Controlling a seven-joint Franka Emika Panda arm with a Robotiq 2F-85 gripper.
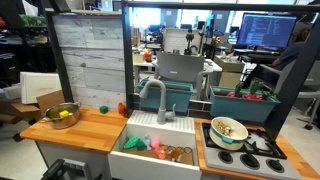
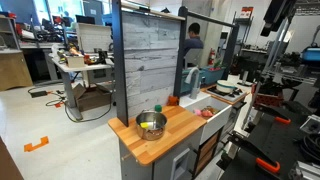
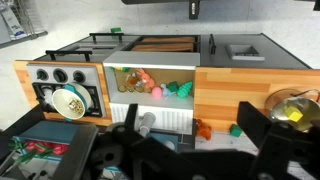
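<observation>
My gripper hangs high over the kitchen counter; its dark fingers stand wide open at the bottom of the wrist view, nothing between them. A metal pot with yellow contents sits at one end of the wooden counter. In the white sink lie several colourful things, among them a green one and a pinkish-orange one. On the black stove rests a white pot with a teal rim. A small green object and an orange-red one stand near the back of the counter.
A tall grey faucet rises behind the sink. Teal planter boxes line the back edge, with red and green contents in one. A white plank panel and dark posts bound the counter. Bare wood lies between pot and sink.
</observation>
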